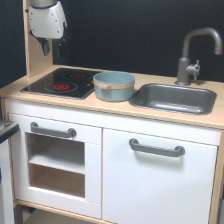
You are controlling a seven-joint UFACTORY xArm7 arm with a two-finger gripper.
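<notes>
A white robot arm with a dark gripper (51, 44) hangs in the air at the top left, above the back left of the toy kitchen. The gripper is small in view, and its fingers are too dark to tell their state. A teal pot (114, 86) stands on the counter just right of the black stove (56, 80) with its red rings, well below and to the right of the gripper.
A steel sink (172, 98) with a tall faucet (185, 65) fills the right of the counter. Below are an open cubby (57, 153) and a white door with a grey handle (156, 149). A wooden panel rises at the left.
</notes>
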